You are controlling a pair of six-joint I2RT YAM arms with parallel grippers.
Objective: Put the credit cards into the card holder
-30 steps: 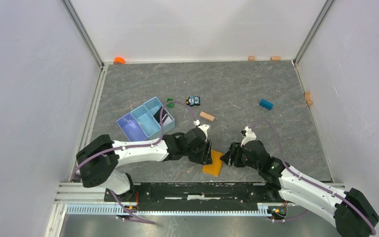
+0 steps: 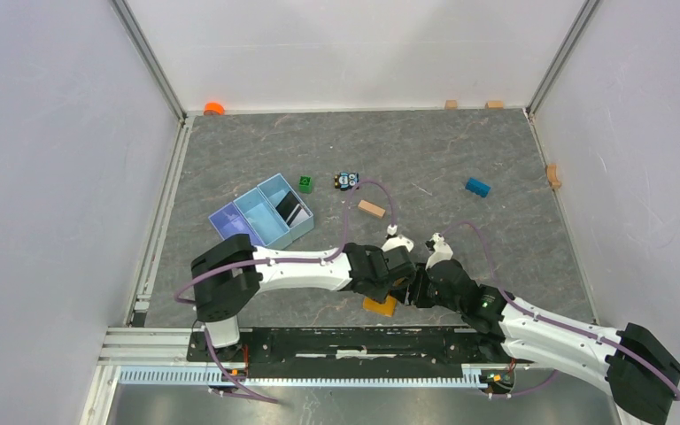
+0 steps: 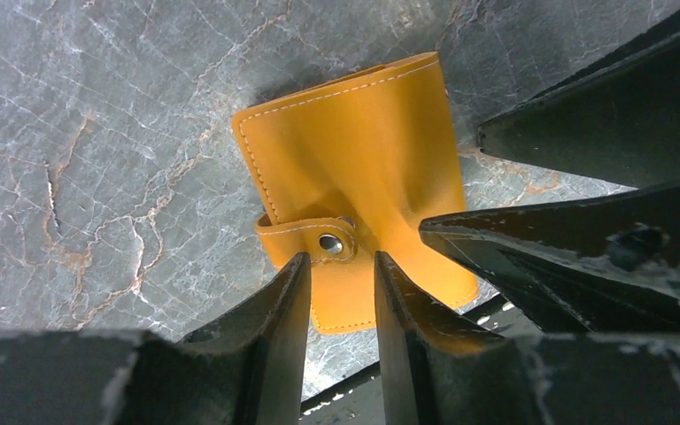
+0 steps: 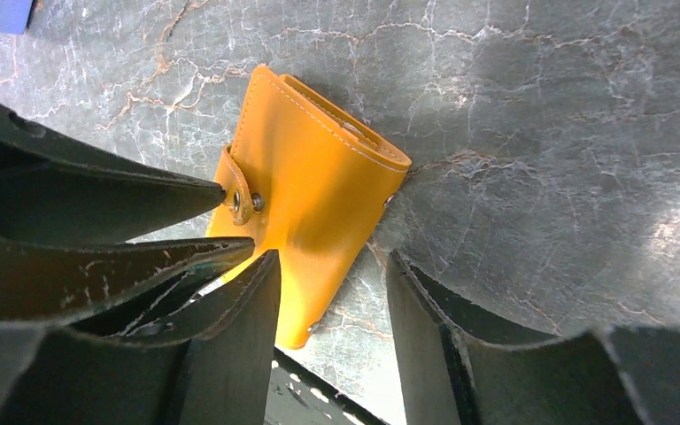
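Observation:
An orange card holder point(image 3: 354, 168), its snap strap at one edge, lies on the grey table with both grippers just over it. In the left wrist view my left gripper is part open over the holder's strap side, nothing between its fingers. Open and empty, my right gripper has one fingertip over the holder point(image 4: 310, 195) and the other over bare table. Dark cards point(image 2: 289, 208) stand in a compartment of the blue box point(image 2: 246, 211). From above, the left arm hides part of the holder.
Beyond the arms lie a wooden block point(image 2: 372, 209), a green cube point(image 2: 305, 184), a small owl-patterned block point(image 2: 346, 181) and a blue brick point(image 2: 477, 187). The far and right parts of the table are mostly clear.
My left gripper has moved right across the card holder, close to the right gripper. The right arm has shifted slightly. The holder stays about where it was.

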